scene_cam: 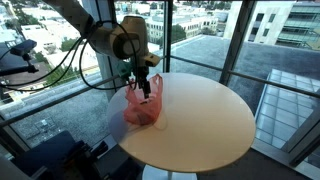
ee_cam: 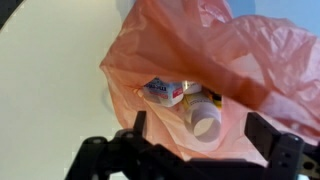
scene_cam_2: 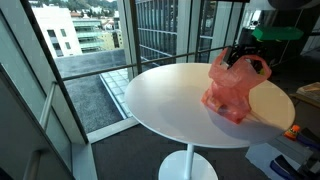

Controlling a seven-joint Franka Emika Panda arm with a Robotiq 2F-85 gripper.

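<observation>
A thin red plastic bag (scene_cam: 143, 109) stands on the white round table, its mouth facing up. Looking down into it, the wrist view shows a bottle with a pale round cap (ee_cam: 204, 124) and, beside that, a small white, blue and red item (ee_cam: 164, 92). My gripper is open above the bag's contents, its dark fingers (ee_cam: 262, 132) set wide on either side of the bottle. Whether the fingertips touch anything is hard to tell. From the side, the bag (scene_cam_2: 230, 92) partly hides the gripper.
Most of the white round table (scene_cam: 205, 115) is bare. Tall windows with dark frames (scene_cam: 236, 45) stand close behind it. A small orange object (scene_cam_2: 292, 131) lies near the arm's base side.
</observation>
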